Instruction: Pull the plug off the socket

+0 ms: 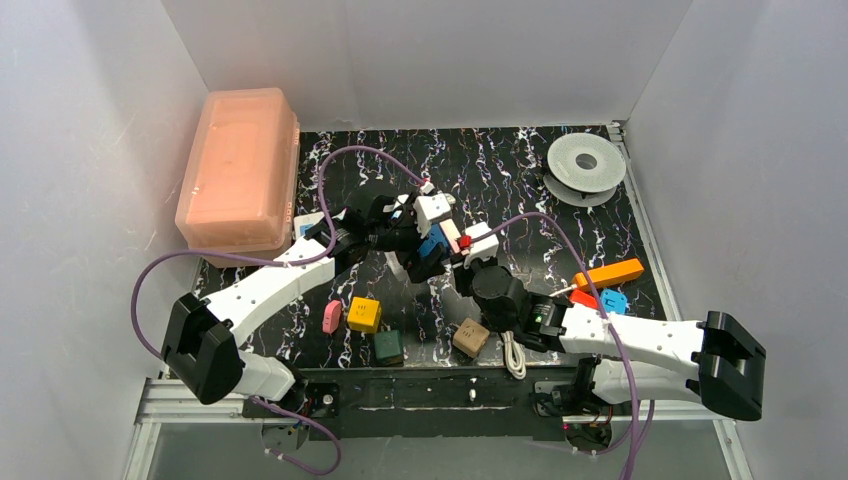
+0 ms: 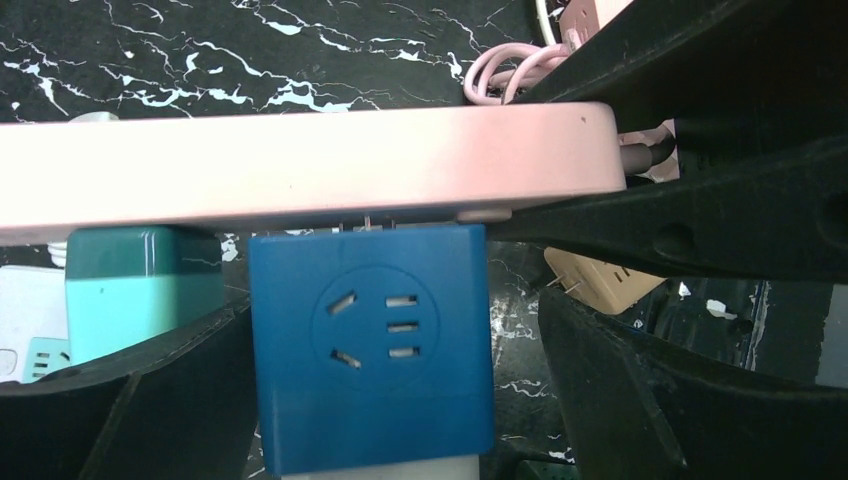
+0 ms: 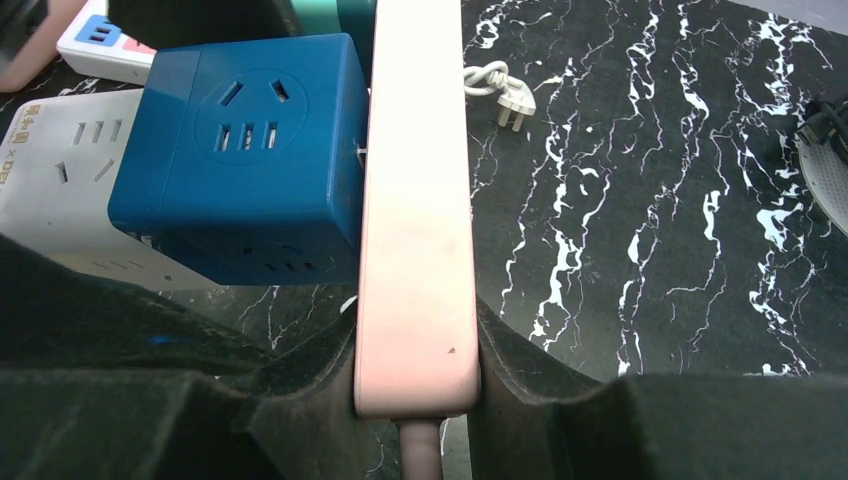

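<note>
A blue cube socket (image 2: 370, 350) sits between the open fingers of my left gripper, with prongs showing at its edge facing a long pale pink power strip (image 2: 300, 160). My right gripper is shut on that strip's end, cord downward. In the right wrist view the blue socket (image 3: 240, 140) lies just left of the strip, and a white socket block (image 3: 60, 170) is behind it. A teal block (image 2: 145, 290) lies beside the blue one in the left wrist view.
An orange lidded box (image 1: 235, 170) stands back left, a spool (image 1: 586, 165) back right. A yellow cube (image 1: 364, 314), green block (image 1: 388, 347), beige adapter (image 1: 470, 337) and orange strip (image 1: 610, 275) lie around the arms. Some dark tabletop is free at the back.
</note>
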